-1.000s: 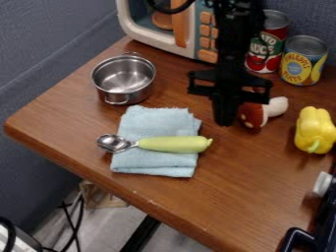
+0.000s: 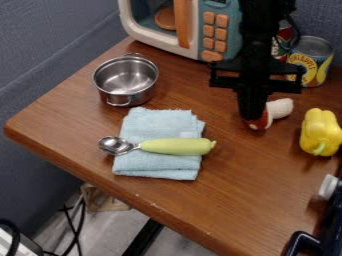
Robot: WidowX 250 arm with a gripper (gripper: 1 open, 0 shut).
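My black gripper (image 2: 253, 105) hangs over the right middle of the table, its fingers pointing down at a red and white toy (image 2: 271, 115), which it partly hides; whether the fingers hold it cannot be told. A steel pot (image 2: 126, 78) stands at the left. On a light blue folded cloth (image 2: 154, 172) lies a metal scoop (image 2: 115, 146) with a yellow-green handle. A yellow pepper (image 2: 319, 133) sits at the right.
A toy microwave (image 2: 174, 25) stands at the back, with cans (image 2: 310, 62) behind the gripper. Black objects (image 2: 310, 240) lie at the right edge. The table's front middle (image 2: 241, 200) is clear.
The gripper moved right, over the red and white toy, and slightly up in the last second.
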